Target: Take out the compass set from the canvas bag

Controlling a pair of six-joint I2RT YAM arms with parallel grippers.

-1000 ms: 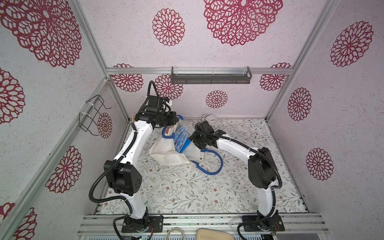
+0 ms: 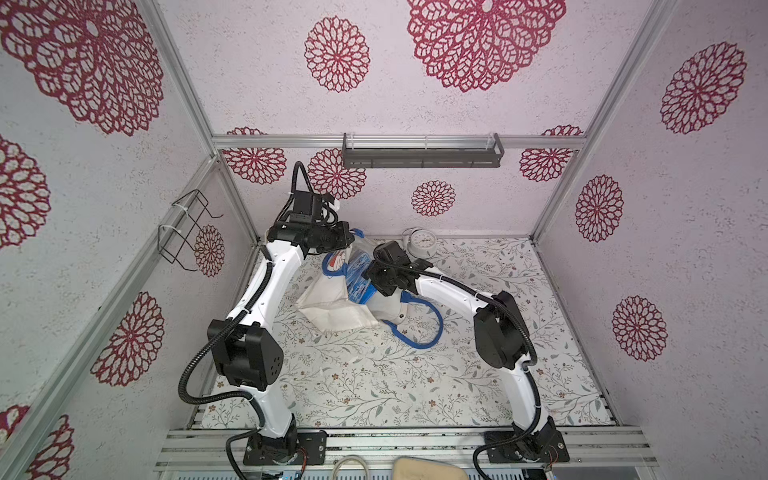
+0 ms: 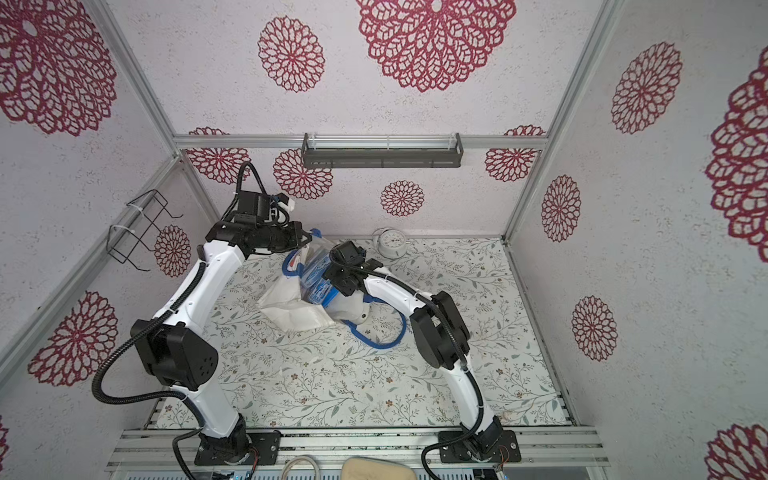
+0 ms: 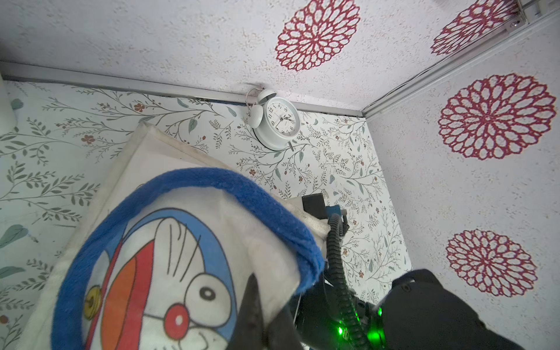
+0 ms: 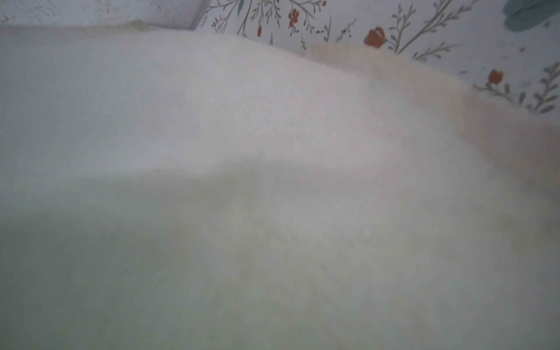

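Note:
The white canvas bag (image 2: 328, 312) with blue handles and a Doraemon print (image 4: 175, 303) is held up open at the middle-left of the table. My left gripper (image 2: 345, 238) is shut on the bag's upper rim by the handle. Inside, the blue compass set (image 3: 318, 284) in clear packaging shows. My right gripper (image 2: 376, 280) is at the bag's mouth, over the compass set; its fingers are hidden from the top views, and its wrist view shows only blurred pale fabric close up, so whether it is open or shut cannot be seen.
A white alarm clock (image 4: 280, 119) stands at the back behind the bag. A grey shelf (image 2: 421, 160) is on the back wall and a wire rack (image 2: 180, 228) on the left wall. The front and right of the table are clear.
My right gripper has moved a little left into the bag's mouth, over the compass set, with its arm's elbow shifting. The left arm has barely moved.

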